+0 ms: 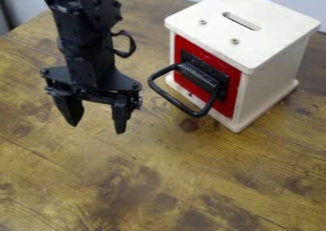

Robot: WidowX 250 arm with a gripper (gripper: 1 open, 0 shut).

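My black gripper point(97, 115) hangs open over the wooden table at the left, its two fingers pointing down with nothing between them. To its right stands a white box point(260, 53) with a slot in its top and a red front panel point(223, 106). A black mechanism sits on that panel, with a black loop handle point(193, 111) sticking out toward the gripper. The gripper is apart from the handle.
The wooden table point(140, 187) is bare across the front and around the gripper. A pale surface shows beyond the table's edge at the top left.
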